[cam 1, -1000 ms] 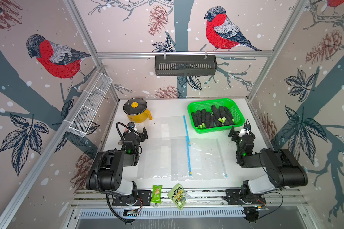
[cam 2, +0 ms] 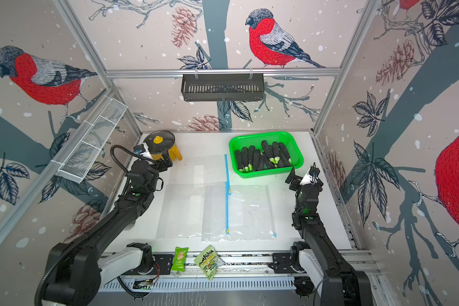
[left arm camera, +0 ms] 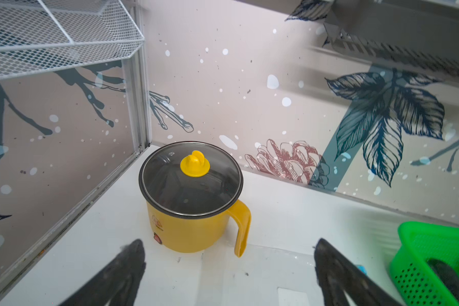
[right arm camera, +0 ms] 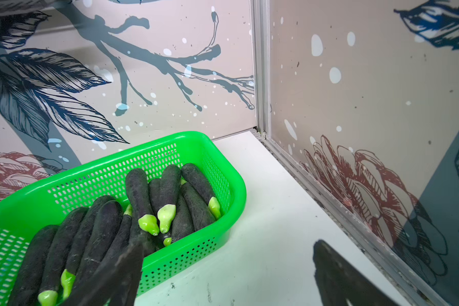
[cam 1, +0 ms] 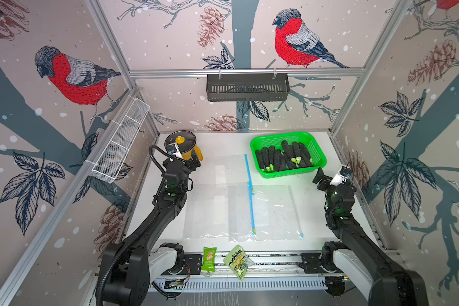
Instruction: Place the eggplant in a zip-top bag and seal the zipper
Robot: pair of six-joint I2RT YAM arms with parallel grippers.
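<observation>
Several dark eggplants [right arm camera: 137, 199] with green stems lie in a green perforated basket [right arm camera: 224, 204] at the back right of the table. Clear zip top bags lie flat and overlapping across the middle; one bag [cam 1: 275, 211] on the right and another bag [cam 1: 206, 214] on the left show blue zipper strips [cam 1: 253, 214]. My left gripper is open and empty, in front of the yellow pot. Also open with nothing between its fingers, my right gripper stands to the right of the basket's near corner.
A yellow pot [left arm camera: 188, 229] with a glass lid stands at the back left. Green snack packets, a small one [cam 1: 208, 259] and a larger one [cam 1: 236, 262], lie at the front edge. A white wire shelf [cam 1: 119, 140] hangs on the left wall, a dark rack [cam 1: 247, 91] at the back.
Both arms have stretched out from their folded poses. My left gripper has moved forward toward the pot; my right gripper has shifted to the right. Bags and basket have not moved.
</observation>
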